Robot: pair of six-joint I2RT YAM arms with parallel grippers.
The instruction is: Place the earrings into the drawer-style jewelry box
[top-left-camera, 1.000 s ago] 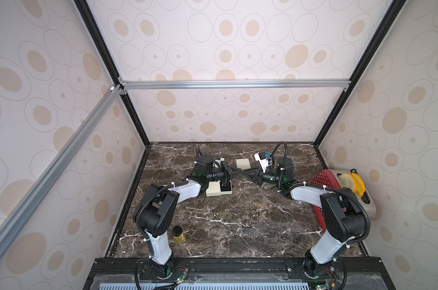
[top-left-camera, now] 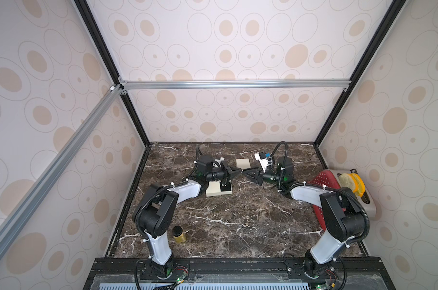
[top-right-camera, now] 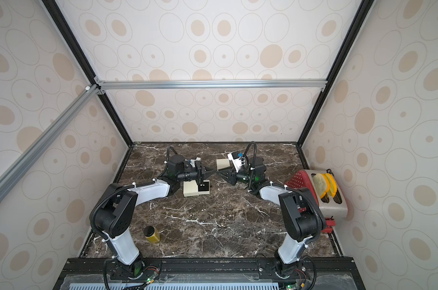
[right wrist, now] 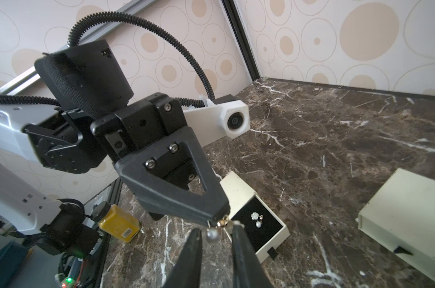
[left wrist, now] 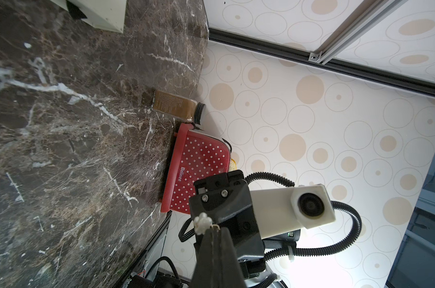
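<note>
My left gripper is shut on a pearl earring [right wrist: 213,234], which hangs at its tips above the open jewelry box drawer [right wrist: 280,232]. A second earring [right wrist: 257,219] lies on that drawer's black lining. My right gripper stands part open, its fingertips just beside the held earring, facing the left one. In the left wrist view the earring's white part [left wrist: 202,221] shows at the left fingertips. A cream box [right wrist: 404,216] sits on the marble table behind the grippers.
A red dotted toaster [top-left-camera: 325,181] stands at the far right. A yellow-labelled jar [top-right-camera: 152,235] stands at the front left. The marble table [top-left-camera: 238,222] is clear at the front middle.
Almost nothing has visibly changed in the top left view; both arms hold their places with the fingertips close together.
</note>
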